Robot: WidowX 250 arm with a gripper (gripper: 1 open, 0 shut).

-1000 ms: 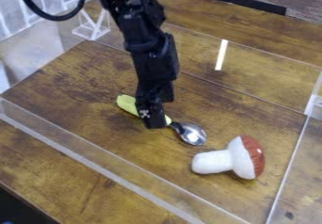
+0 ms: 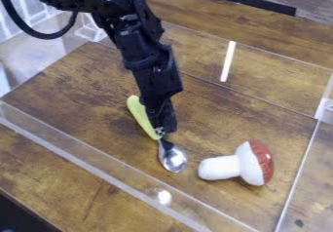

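Note:
The black gripper [image 2: 162,123] reaches down from the top of the view to the spoon, its fingers low over the handle at the spoon's right side. It looks shut; whether anything is between the fingertips is hard to tell. The spoon has a yellow-green handle [image 2: 139,112] and a silver bowl [image 2: 172,157], lying on the wooden table [image 2: 72,129] with the bowl toward the front.
A toy mushroom [image 2: 240,165] with a white stem and red-and-white cap lies at the right. A thin white strip [image 2: 229,60] is on the table behind. The left and back of the table are mostly clear.
The spoon has swung round, its bowl moving left and toward the front. The gripper has turned, its fingers still low by the handle.

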